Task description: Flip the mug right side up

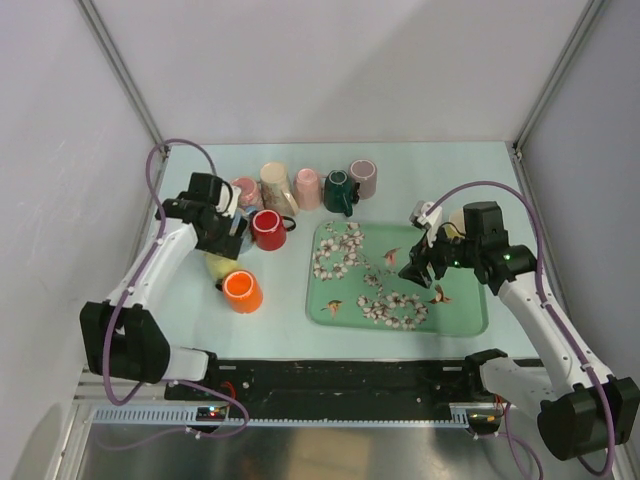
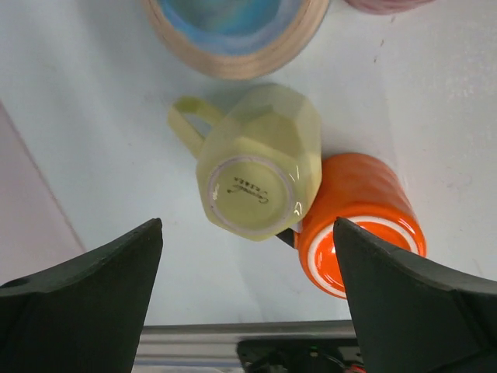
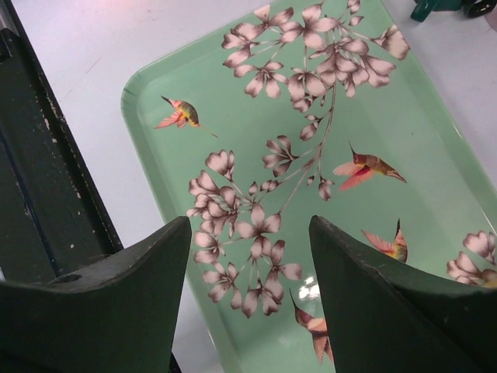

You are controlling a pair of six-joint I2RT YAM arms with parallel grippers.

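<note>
My left gripper (image 1: 233, 228) is open and empty over the mugs at the left. Below its fingers, a pale yellow mug (image 2: 264, 155) stands upside down, bottom showing, handle to the upper left in the left wrist view; an orange mug (image 2: 361, 202) touches its right. A blue-interior mug (image 2: 229, 23) sits just beyond. A red mug (image 1: 270, 230) is right of the gripper. My right gripper (image 1: 430, 262) hangs part open over the green tray (image 1: 340, 312), nothing seen between its fingers.
Pink, cream (image 1: 276, 185), dark green (image 1: 340, 188) and mauve (image 1: 363, 175) mugs line the back. The tray fills the centre-right. White table is clear left of the yellow mug and around the front.
</note>
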